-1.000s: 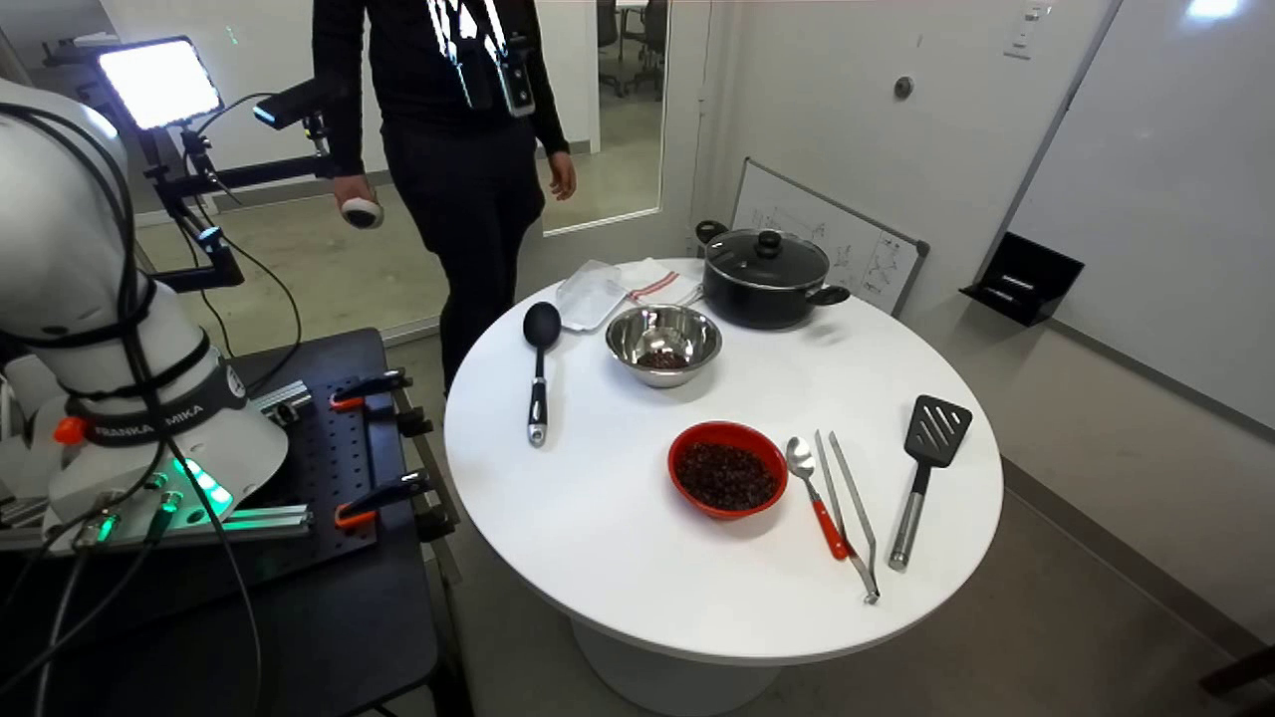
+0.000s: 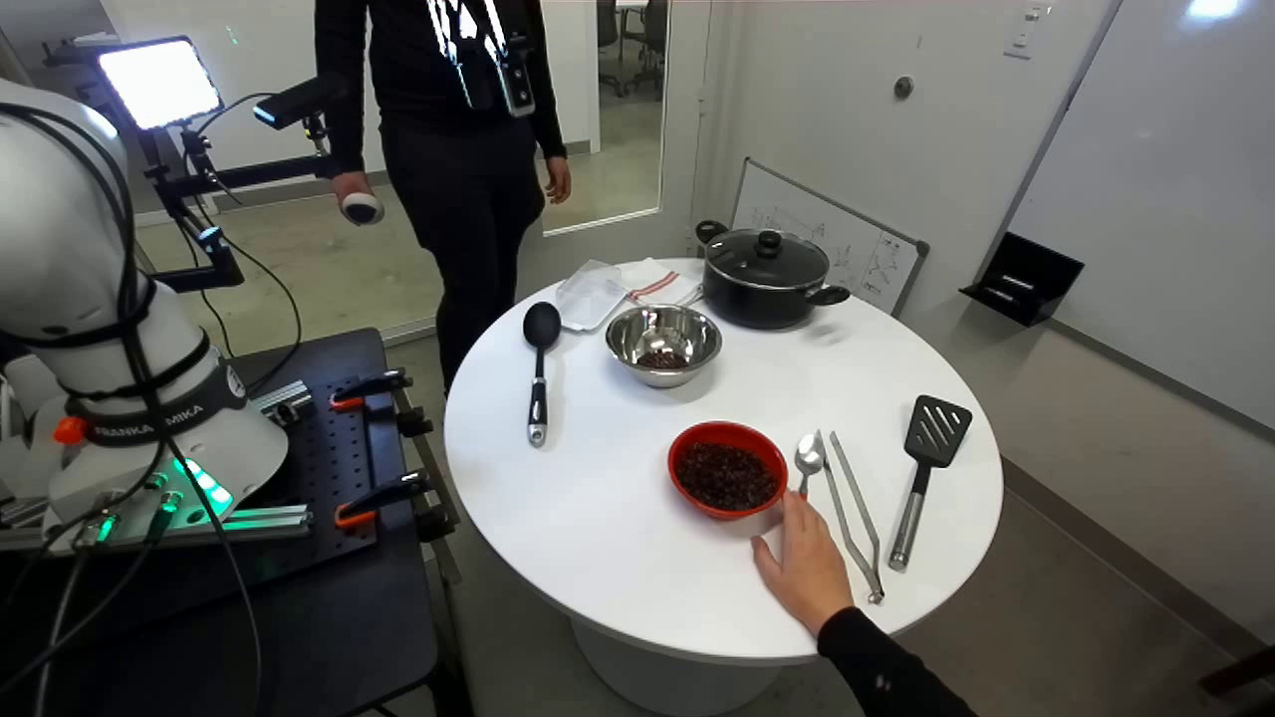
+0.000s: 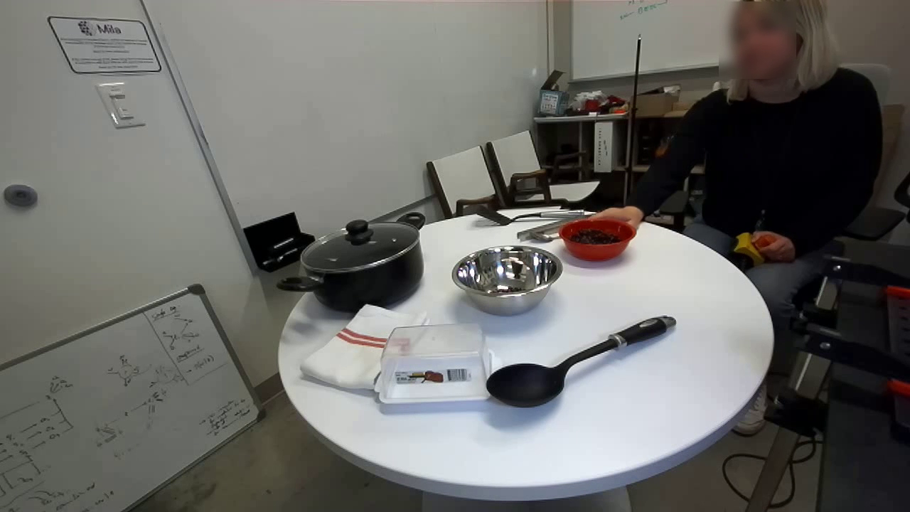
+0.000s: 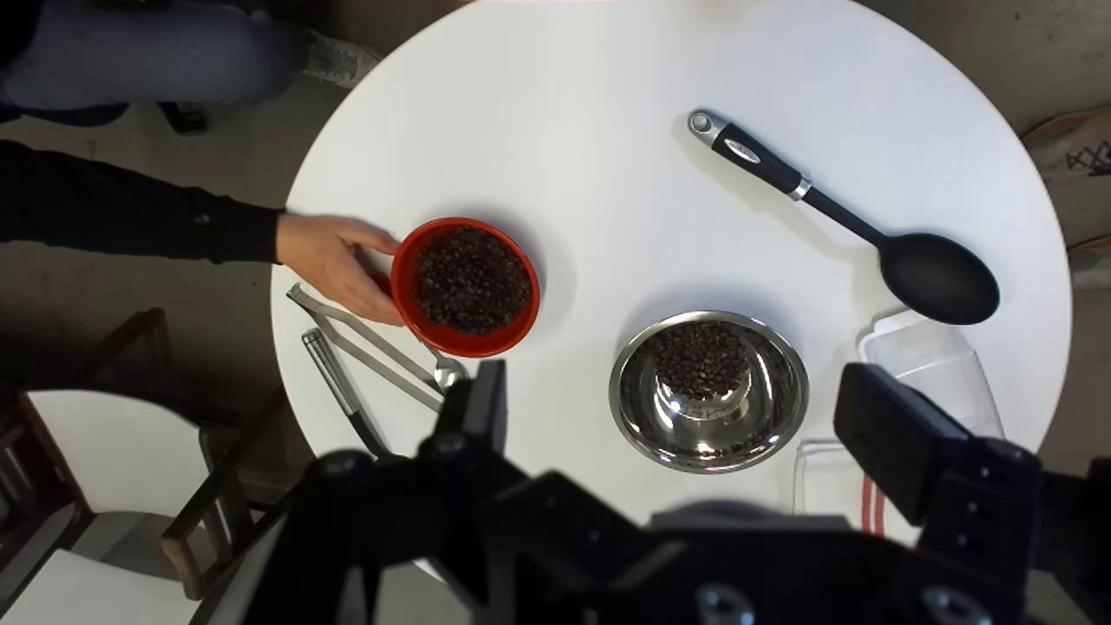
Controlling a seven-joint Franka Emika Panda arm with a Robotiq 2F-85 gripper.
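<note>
My gripper is open high over the table, its dark fingers spread wide at the bottom of the wrist view with nothing between them. In the gap, well below, shows a steel bowl (image 4: 655,430) with some dark beans (image 4: 702,359) in it. A red bowl (image 4: 406,275) full of dark beans stands to its left there. A person's hand (image 4: 335,266) reaches in beside the red bowl, over a small spoon (image 4: 449,371) whose handle is mostly hidden. Neither exterior view takes in the gripper.
Metal tongs (image 2: 856,526) and a slotted spatula (image 2: 939,432) lie near the hand. A black ladle-like spoon (image 3: 525,385), clear plastic box (image 3: 433,391), striped towel (image 3: 341,358) and lidded black pot (image 3: 367,277) stand around the steel bowl. One side of the table (image 2: 562,514) is bare.
A person's hand has come in from the front and now covers the small spoon's orange handle, close to the red bowl. The spoon and tongs have shifted slightly. Both bowls look unmoved.
</note>
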